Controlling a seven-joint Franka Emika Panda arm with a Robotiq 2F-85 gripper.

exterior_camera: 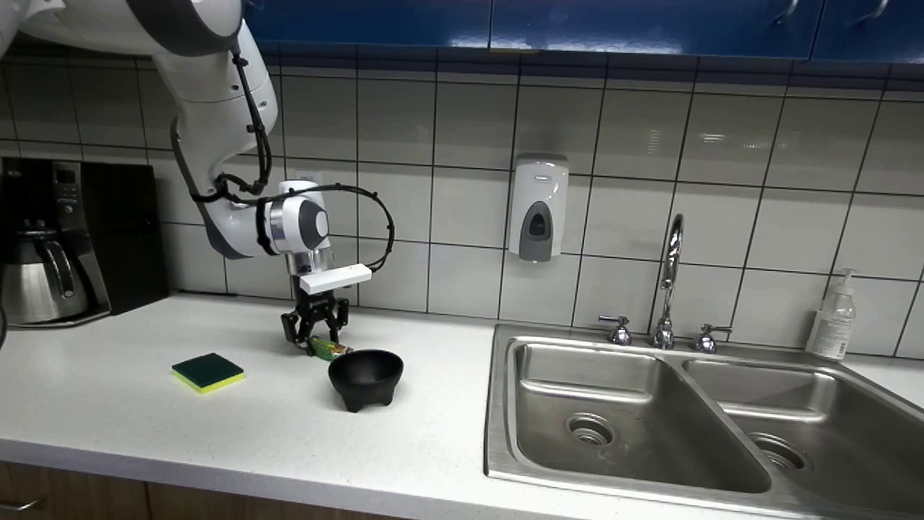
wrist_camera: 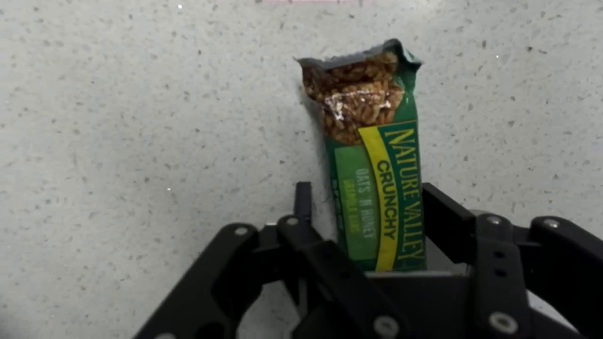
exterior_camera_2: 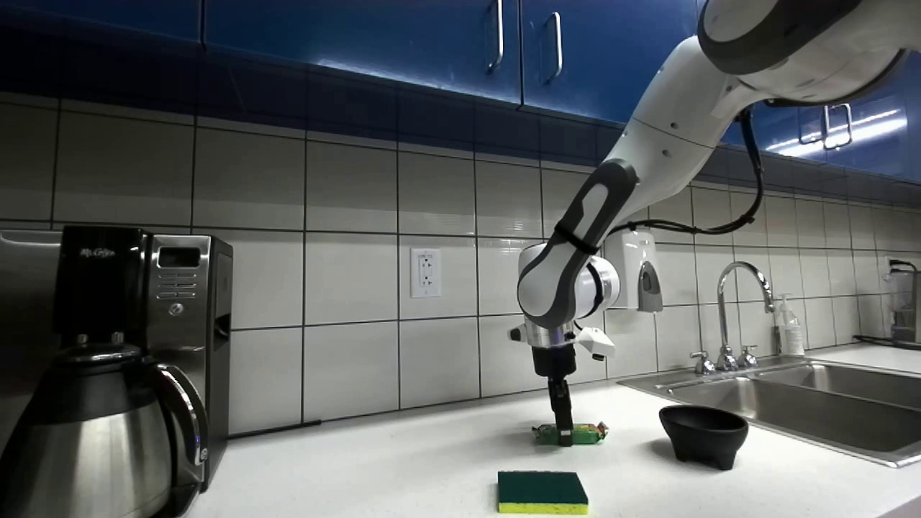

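A green Nature Valley granola bar (wrist_camera: 376, 169) lies flat on the white counter. My gripper is down around it, one finger on each side. In the wrist view the right finger (wrist_camera: 446, 212) is against or very close to the wrapper, while a narrow strip of counter shows between the left fingertip and the bar. The fingers stand part open. Exterior view 2 has the gripper (exterior_camera_2: 565, 439) over the middle of the bar (exterior_camera_2: 589, 433); in exterior view 1 the bar (exterior_camera: 327, 348) is partly hidden by the fingers.
A black footed bowl (exterior_camera: 366, 378) stands close in front of the bar, to the right. The green and yellow sponge (exterior_camera: 208, 372) lies to the left. A coffee maker (exterior_camera: 82, 243) is at the far left, the sink (exterior_camera: 641, 416) at the right. The counter's front left is clear.
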